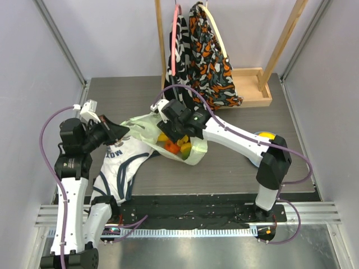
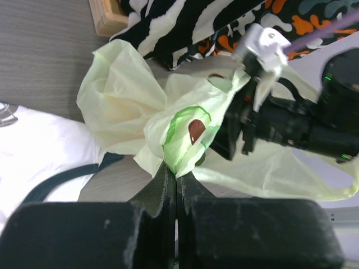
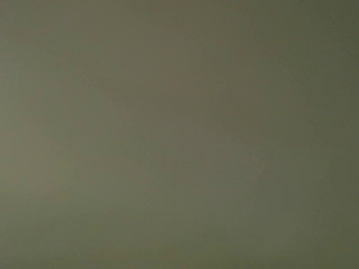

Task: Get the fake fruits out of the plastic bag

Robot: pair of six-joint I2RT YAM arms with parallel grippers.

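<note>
The pale green plastic bag [image 1: 193, 154] lies open in the middle, with orange [image 1: 171, 146], yellow and green fake fruits [image 1: 185, 150] inside. My left gripper is shut at the bag's left end, its gathered plastic rising from between the fingertips. My right gripper [image 1: 171, 130] reaches down into the bag over the fruits, hiding some of them; whether its fingers hold anything is not visible, and the right wrist view shows only an indistinct grey-green blur.
A blue plate [image 1: 252, 159] with a yellow fruit [image 1: 265, 135] is at the right, partly under the right arm. A white shirt [image 1: 115, 174] lies at the left. Hanging printed clothes [image 1: 205, 61] and a wooden stand [image 1: 252, 92] occupy the back.
</note>
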